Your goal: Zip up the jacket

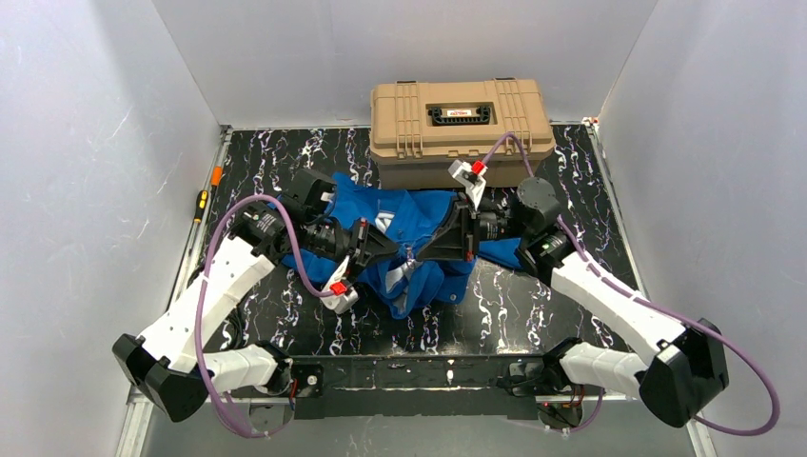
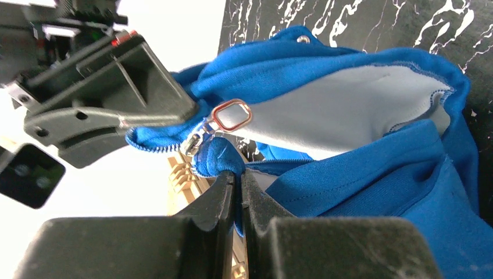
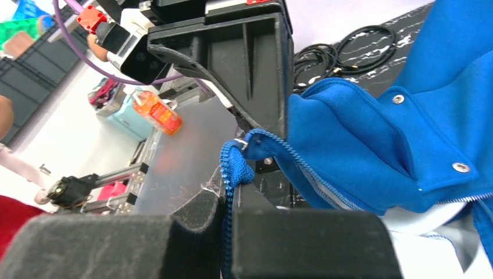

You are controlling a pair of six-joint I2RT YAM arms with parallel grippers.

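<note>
The blue jacket [image 1: 428,286] [image 2: 360,174] [image 3: 442,128] is bunched between my grippers, white lining showing. My left gripper [image 1: 390,246] is shut on blue fabric at the zipper. Just above it in the left wrist view are the metal slider and square pull tab [image 2: 231,102]. My right gripper [image 1: 426,251] is shut on a blue strip of zipper tape [image 3: 228,163], close to the left gripper. In the left wrist view the zipper teeth [image 2: 157,148] run beside the other gripper.
A tan hard case [image 1: 462,143] stands at the back of the dark marbled table [image 1: 590,238]. Screwdrivers [image 1: 201,204] lie at the left edge, and coiled black cables [image 3: 366,49] lie on the left side. The front corners of the table lie beneath my arms.
</note>
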